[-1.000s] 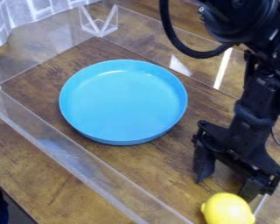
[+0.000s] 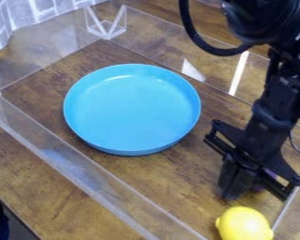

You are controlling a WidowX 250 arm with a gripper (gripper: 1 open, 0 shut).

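The black gripper (image 2: 235,183) hangs low over the wooden floor of the clear-walled box at the lower right, its tips just above and behind a yellow lemon (image 2: 244,224). It looks shut, though its tips are dark and hard to make out; nothing clearly shows between them. A blue round plate (image 2: 131,107) sits left of the gripper, apart from it and from the lemon.
Clear plastic walls edge the workspace, with a low strip (image 2: 65,162) along the front left. Bare wood lies left of and below the plate. A clear plastic triangular piece (image 2: 105,26) stands at the back corner.
The gripper has shifted slightly, rising a little from where its tips were by the lemon and changing its angle. The plate and lemon look unmoved.
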